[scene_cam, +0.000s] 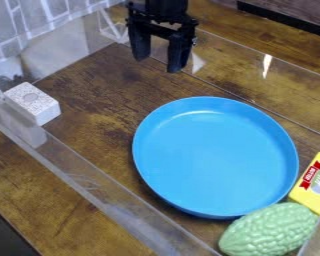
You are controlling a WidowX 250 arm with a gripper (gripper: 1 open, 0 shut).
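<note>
The black gripper (160, 48) hangs at the top centre over the back of the wooden surface, its two fingers pointing down and apart, with nothing visible between them. A large blue plate (214, 155) lies in the front middle. A green wrinkled object (267, 232) rests at the bottom right, and a yellow box (312, 183) with a red label lies beside the plate on the right.
A white speckled block (29, 102) lies at the left by a clear plastic wall (83, 185). A pale cloth with a tiled pattern hangs at the back left. The wood between gripper and plate is clear.
</note>
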